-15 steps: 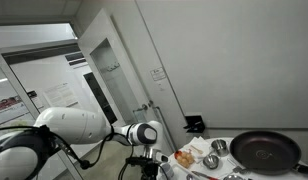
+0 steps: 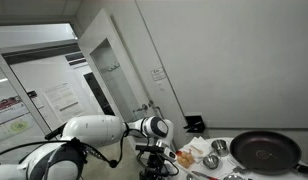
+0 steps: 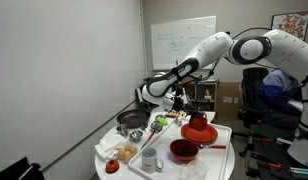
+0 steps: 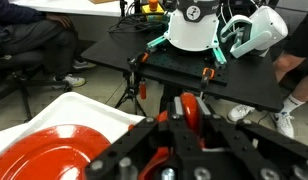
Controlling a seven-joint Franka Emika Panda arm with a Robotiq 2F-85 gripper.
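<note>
A red object (image 4: pixel 190 108), perhaps a mug or cup, is between the fingers of my gripper, which is shut on it. Most of this object is hidden behind the dark gripper parts in the wrist view. The same red object (image 3: pixel 198 113) appears in exterior view 2, just above or behind a red plate (image 3: pixel 200 133); I cannot tell if it touches anything there. At the lower left of the wrist view, the red plate (image 4: pixel 54 155) lies on a white surface. In exterior view 1 my gripper (image 2: pixel 158 162) is dark and small, its fingertips unclear.
A dark red bowl (image 3: pixel 182 151) and a light mug (image 3: pixel 149 159) stand on the white table. A black pan (image 2: pixel 265 150) and small metal cups (image 2: pixel 219 147) are farther along. A tomato-like red item (image 3: pixel 112 167) lies near the table's left edge.
The arm and gripper have shifted slightly to the right in exterior view 1. The pan and metal cups have stayed in place.
</note>
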